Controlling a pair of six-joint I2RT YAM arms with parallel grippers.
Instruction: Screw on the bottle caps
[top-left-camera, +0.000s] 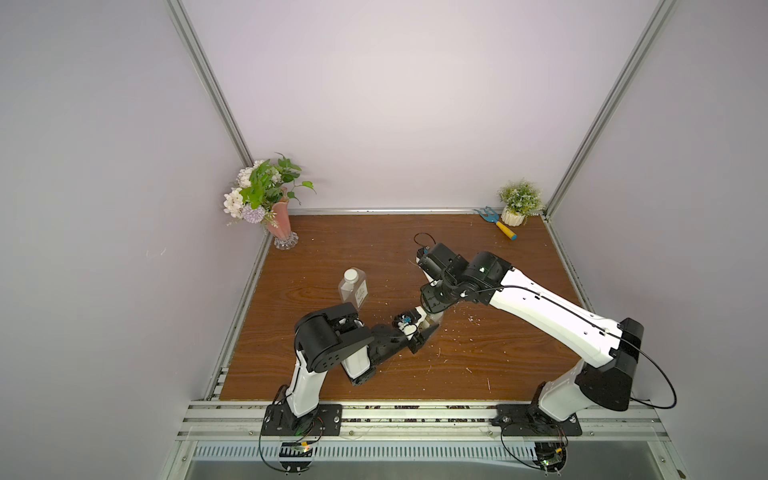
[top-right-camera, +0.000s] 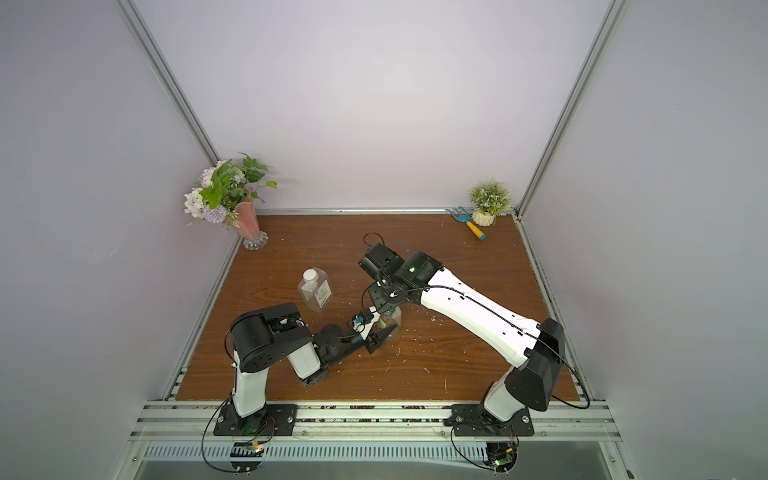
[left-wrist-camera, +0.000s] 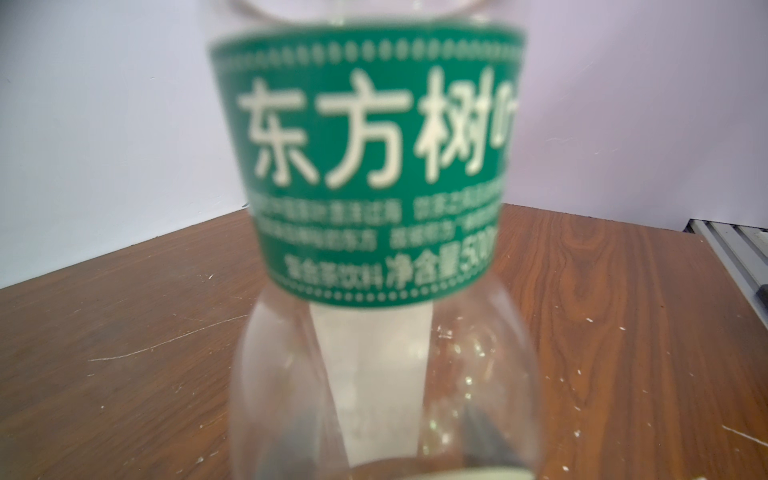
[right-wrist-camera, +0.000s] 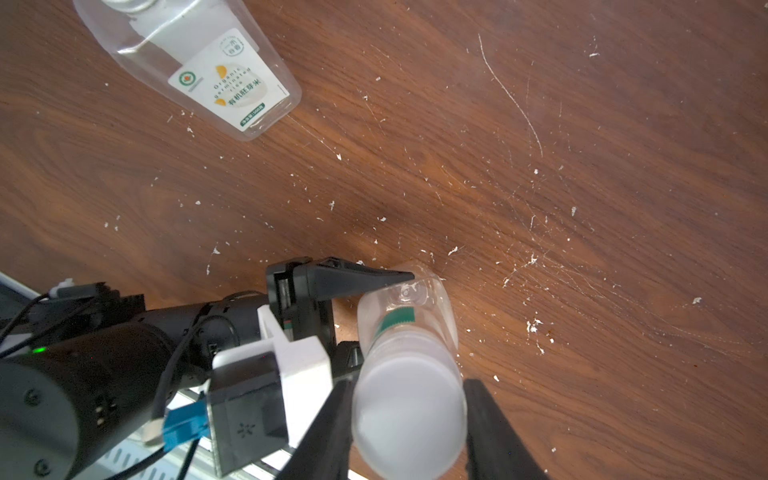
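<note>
A clear bottle with a green label (left-wrist-camera: 372, 136) stands before my left gripper, whose dark fingers reach beside its lower body; their hold is hard to tell. My right gripper is shut on the white cap (right-wrist-camera: 408, 408) at the bottle's top, pointing down from above; whether the cap is seated on the neck is unclear. A second clear bottle with a white-topped neck (top-left-camera: 352, 289) stands upright to the left, behind my left arm.
A pink flower vase (top-left-camera: 281, 220) stands at the back left. A potted plant (top-left-camera: 520, 200) and a yellow-handled rake (top-left-camera: 504, 229) are at the back right. The back middle of the wooden table (top-left-camera: 520, 344) is clear.
</note>
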